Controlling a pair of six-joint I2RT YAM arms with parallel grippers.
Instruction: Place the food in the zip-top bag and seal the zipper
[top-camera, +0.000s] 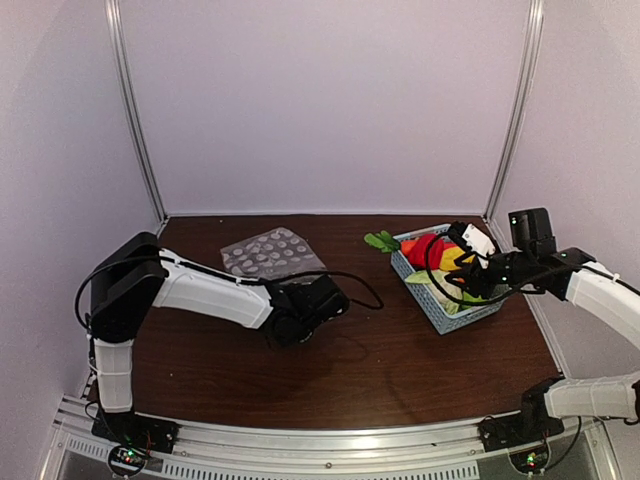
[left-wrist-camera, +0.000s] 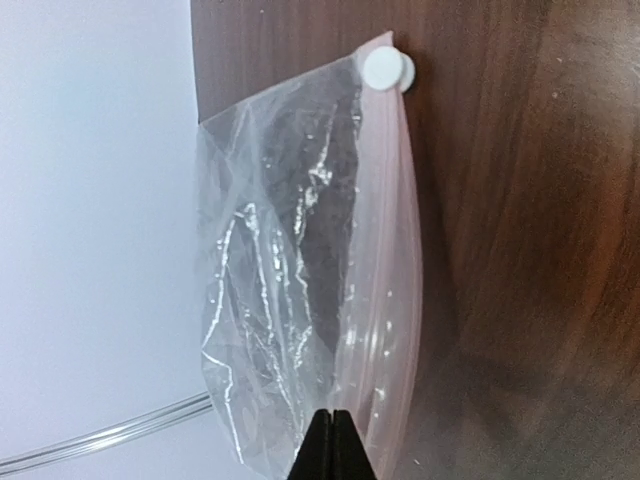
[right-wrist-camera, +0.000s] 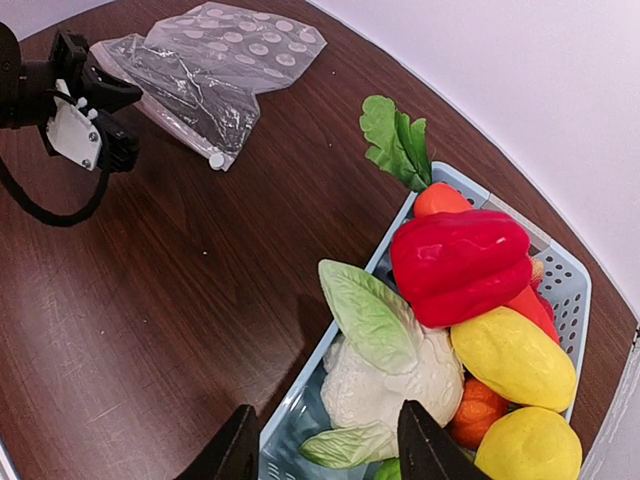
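The clear zip top bag (top-camera: 270, 252) lies behind my left arm, its zipper side raised off the table at my left gripper; its pink zipper with white slider (left-wrist-camera: 383, 68) shows in the left wrist view. My left gripper is shut, holding the bag by its zipper side. My right gripper is open over the blue basket (top-camera: 420, 298) of toy food: red pepper (right-wrist-camera: 460, 262), yellow pieces (right-wrist-camera: 510, 355), pale leaves (right-wrist-camera: 365, 315), orange items and a green leafy top (right-wrist-camera: 395, 140).
Dark wooden table (top-camera: 380, 370) is clear at the front and centre. Pale walls (top-camera: 330, 110) enclose the back and sides.
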